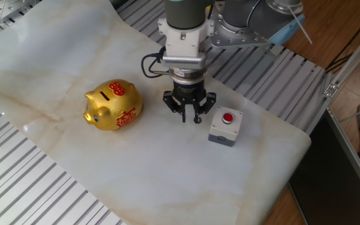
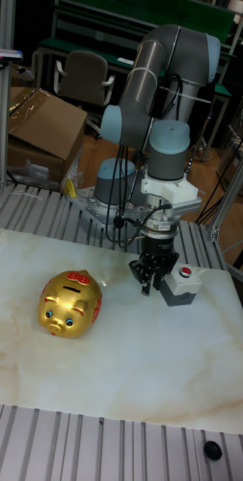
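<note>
A small dark ring-shaped piece lies on the pale, marble-patterned sheet. My gripper points down beside it, its two black fingers apart and nothing visible between them. One fingertip overlaps the ring's edge in exterior view 2; whether they touch, I cannot tell. From exterior view 3 the gripper stands just left of a white-and-grey box with a red button on top. The ring cannot be made out there. A golden piggy bank with red markings and a coin slot sits to the left, well clear of the gripper.
The sheet is bare toward the front. Slatted metal table borders it. A round black knob is at the front right in exterior view 3. Cardboard boxes stand behind the table.
</note>
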